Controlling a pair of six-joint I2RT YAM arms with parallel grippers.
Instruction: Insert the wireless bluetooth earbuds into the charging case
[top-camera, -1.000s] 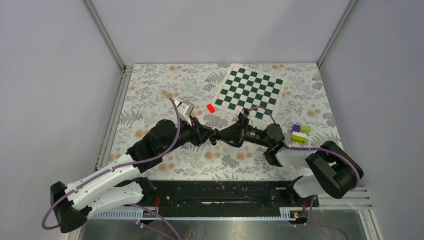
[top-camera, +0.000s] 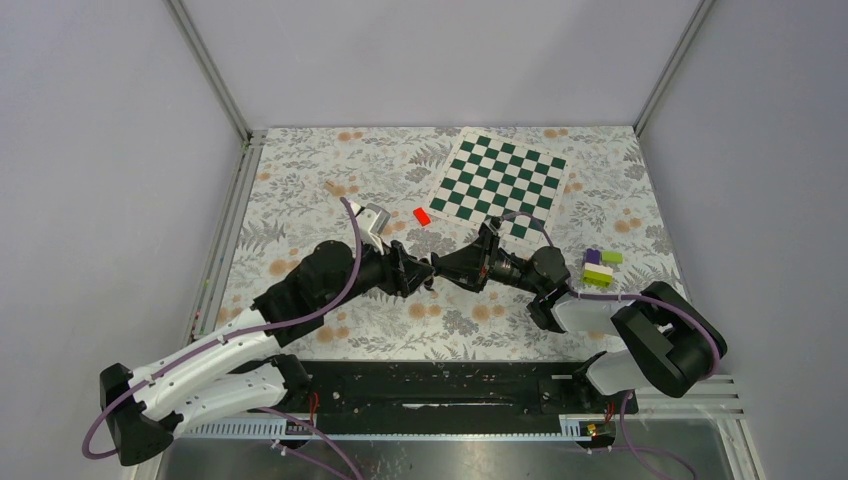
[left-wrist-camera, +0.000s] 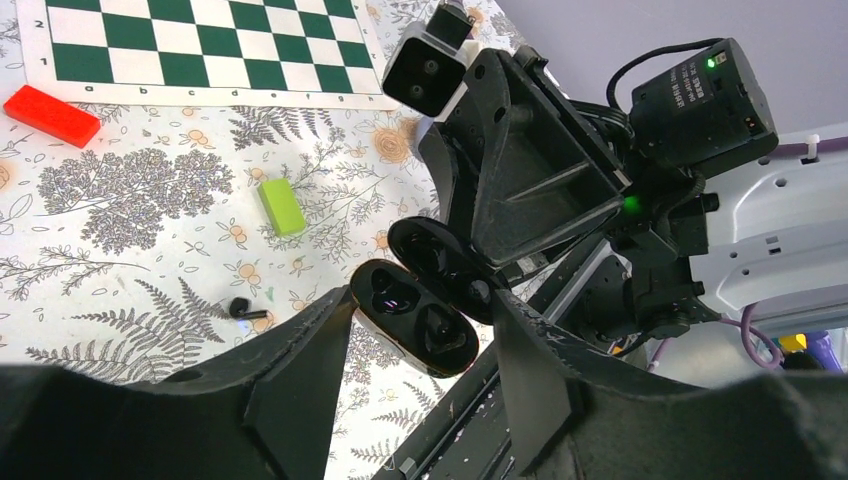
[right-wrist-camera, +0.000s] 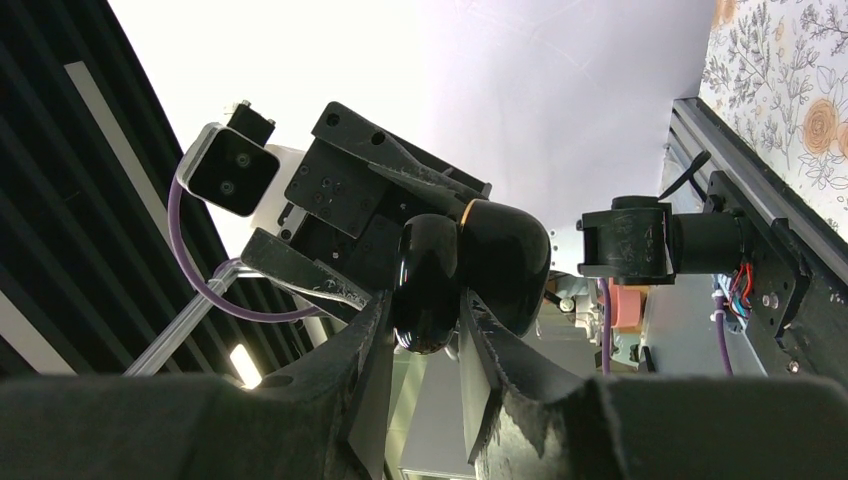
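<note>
A glossy black charging case (left-wrist-camera: 420, 325) is held in the air with its lid (left-wrist-camera: 440, 255) raised and two dark earbud hollows in its base, seen in the left wrist view; whether these hold earbuds is unclear. My right gripper is shut on the case, whose glossy rounded end (right-wrist-camera: 425, 280) shows above its fingers. My left gripper is at the case, fingertips on either side of it, part open. A small black earbud (left-wrist-camera: 243, 310) appears on the patterned table below. In the top view both grippers meet near the middle.
A red block (top-camera: 422, 216) and a checkered board (top-camera: 500, 180) lie behind the grippers. A green block (left-wrist-camera: 282, 206) shows in the left wrist view. Several coloured blocks (top-camera: 598, 273) are at the right. The table's left half is mostly clear.
My left gripper has shifted very slightly right and down in the top view at the case. The right arm looks unchanged.
</note>
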